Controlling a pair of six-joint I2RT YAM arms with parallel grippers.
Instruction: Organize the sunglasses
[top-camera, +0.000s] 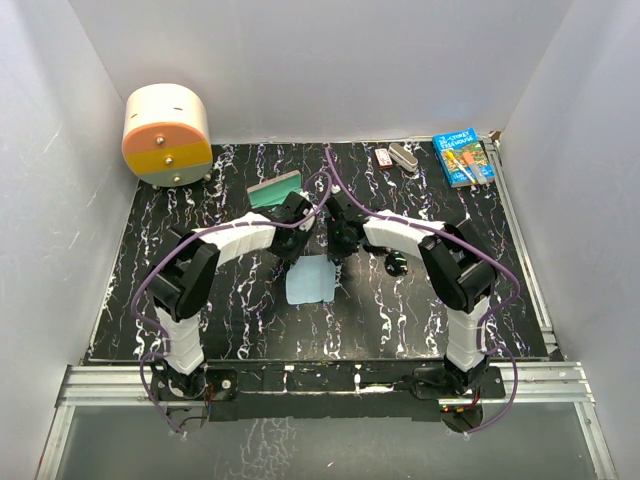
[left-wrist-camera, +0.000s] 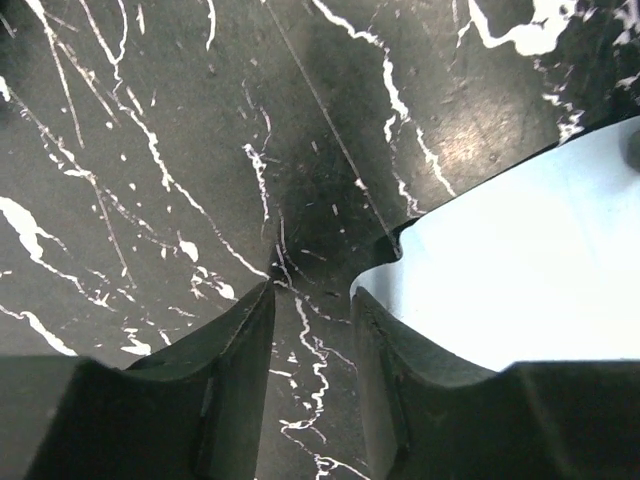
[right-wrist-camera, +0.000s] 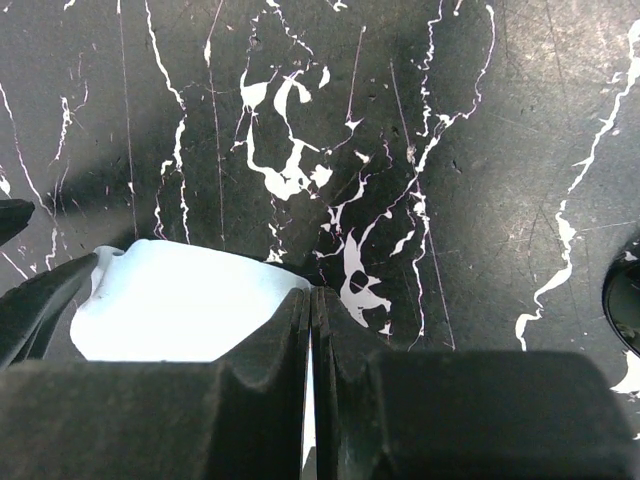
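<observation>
A light blue cloth (top-camera: 311, 281) lies flat on the dark marbled table, in front of both grippers. My right gripper is shut on the cloth's far edge near one corner. At the cloth's other far corner, my left gripper stands part open; the cloth edge shows at its right finger (left-wrist-camera: 375, 345), and I cannot tell whether cloth lies between the fingers. A glossy black rounded thing (top-camera: 396, 264), perhaps the sunglasses, rests right of the right gripper; part of it shows in the right wrist view.
An open green box (top-camera: 274, 191) stands behind the left gripper. A coloured drawer chest (top-camera: 167, 136) fills the back left. At the back right are a small red box (top-camera: 383, 158), a beige case (top-camera: 403, 157) and a book (top-camera: 463, 158). The front table area is clear.
</observation>
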